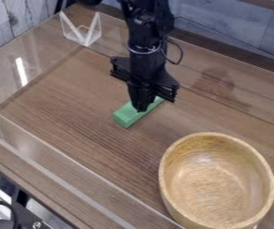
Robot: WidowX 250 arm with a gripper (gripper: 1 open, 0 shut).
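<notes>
The black robot arm comes down from the top centre of the camera view, its gripper (143, 89) hanging over a green rectangular block (132, 114) on the wooden table. The block lies diagonally, its upper end partly hidden behind the gripper. The fingers are dark and overlap, so their opening and whether they touch the block are unclear.
A tan round bowl (218, 179) sits at the lower right. The wooden table (55, 134) is clear to the left. Grey panels border the back, and clear plastic pieces show at the upper left and left edge. A black cable lies at the lower left corner.
</notes>
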